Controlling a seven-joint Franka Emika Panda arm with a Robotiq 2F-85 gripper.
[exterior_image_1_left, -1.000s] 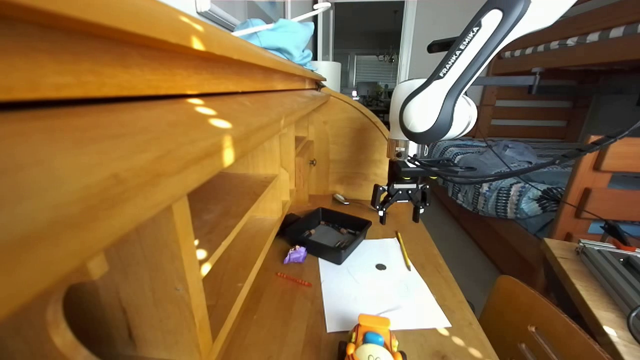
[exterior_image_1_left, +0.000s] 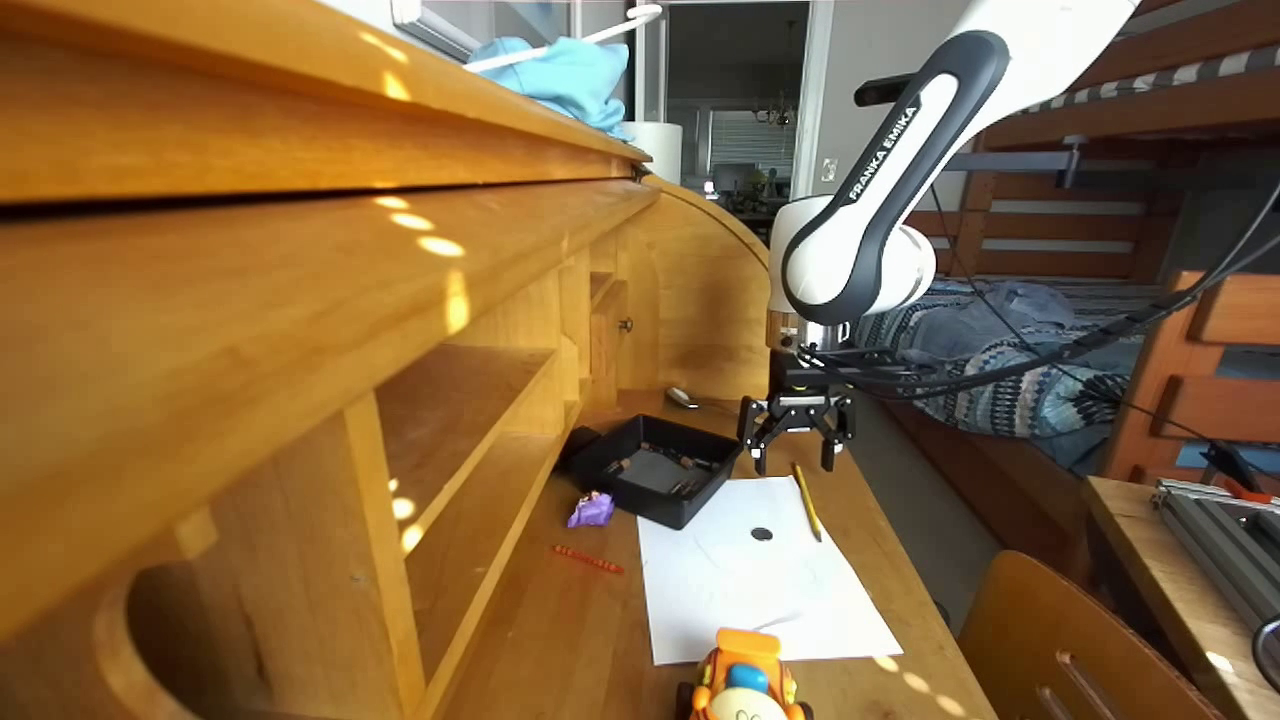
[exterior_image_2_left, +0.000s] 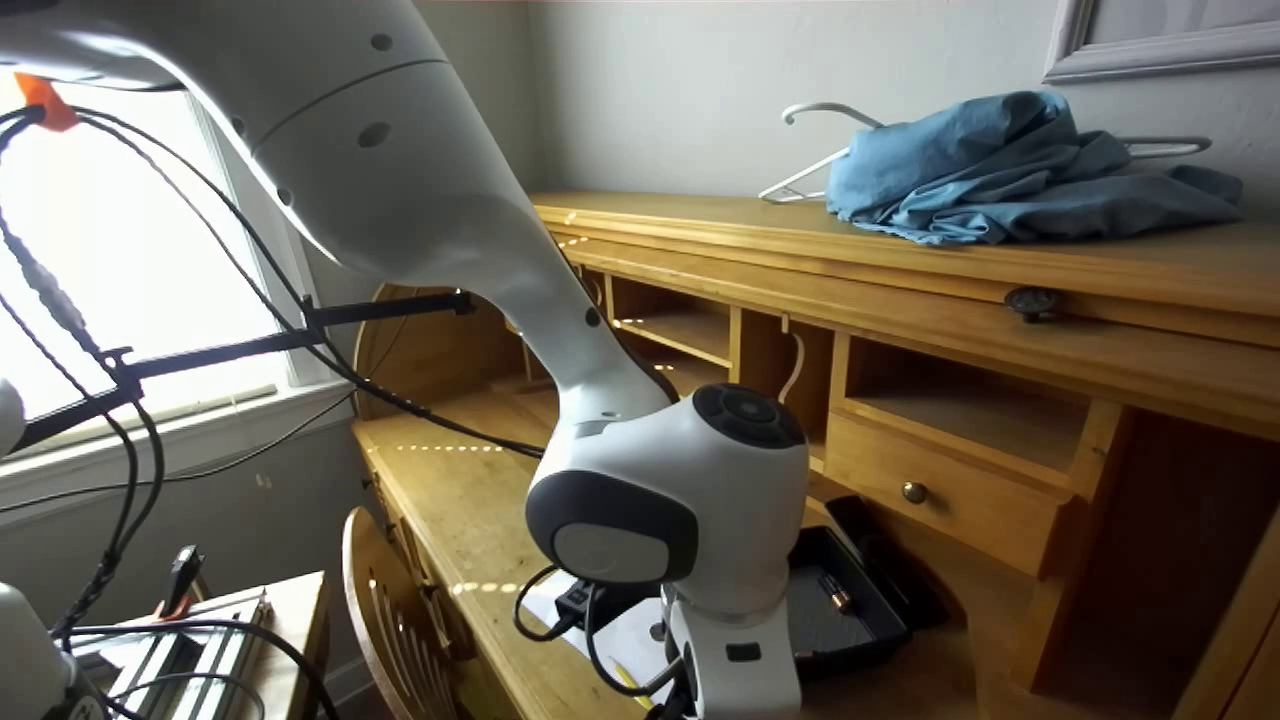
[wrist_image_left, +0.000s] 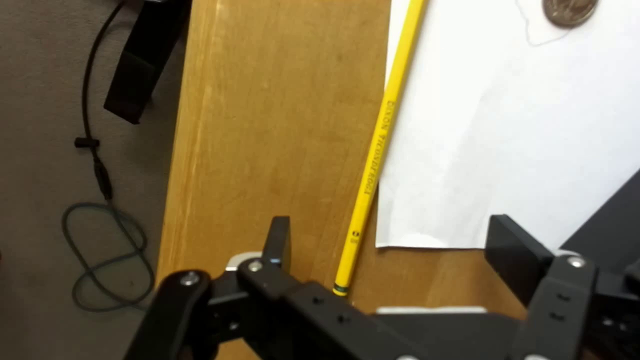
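A yellow pencil (wrist_image_left: 373, 157) lies on the wooden desk, partly over the left edge of a white sheet of paper (wrist_image_left: 480, 132) in the wrist view. My gripper is open above the desk, its fingers spread wide with nothing between them. The pencil's end, with a green band, falls between the two fingers in that view, nearer the left one. Exterior view 1 shows the gripper (exterior_image_1_left: 793, 458) hanging over the far end of the pencil (exterior_image_1_left: 807, 503). A dark coin (exterior_image_1_left: 762, 534) rests on the paper. In exterior view 2 the arm hides the fingers.
A black tray (exterior_image_1_left: 654, 510) holding several small items stands left of the gripper. Nearby lie a purple crumpled wrapper (exterior_image_1_left: 590, 510) and a red stick (exterior_image_1_left: 587, 559). An orange toy car (exterior_image_1_left: 744, 682) sits at the near end. Shelves of the desk (exterior_image_1_left: 480, 396) line the left side.
My gripper has come down, closer to the pencil's far end. It stays open. The pencil, paper, tray and other objects have not moved.
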